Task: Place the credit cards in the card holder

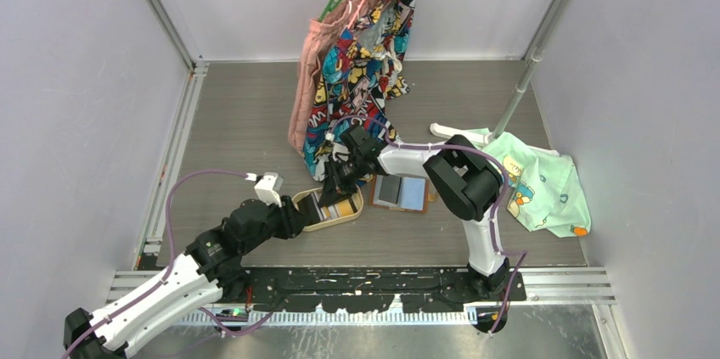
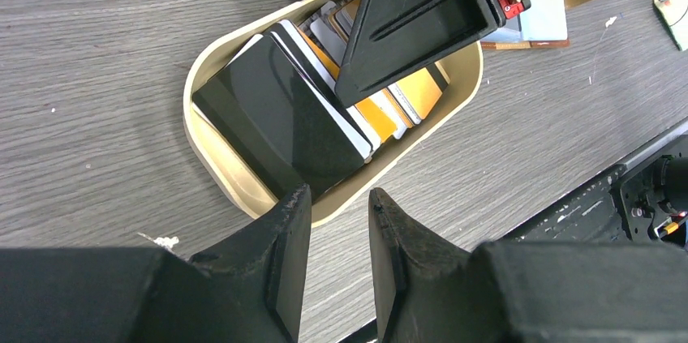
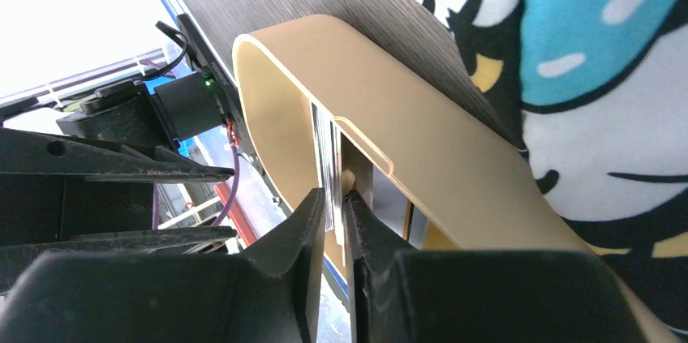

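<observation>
A cream oval tray holds black, white and orange cards, standing edge-up in the right wrist view. My right gripper is down inside the tray at the cards, fingertips close together; whether anything is between them is unclear. My left gripper hangs beside the tray's near side, fingertips slightly apart in its wrist view; what it holds, if anything, does not show. The card holder (image 1: pixel 399 193), brown with grey and light-blue inserts, lies right of the tray.
Hanging patterned clothes (image 1: pixel 357 87) reach down close behind the tray. A mint cloth (image 1: pixel 543 189) and rack foot are at the right. The table's left part is clear.
</observation>
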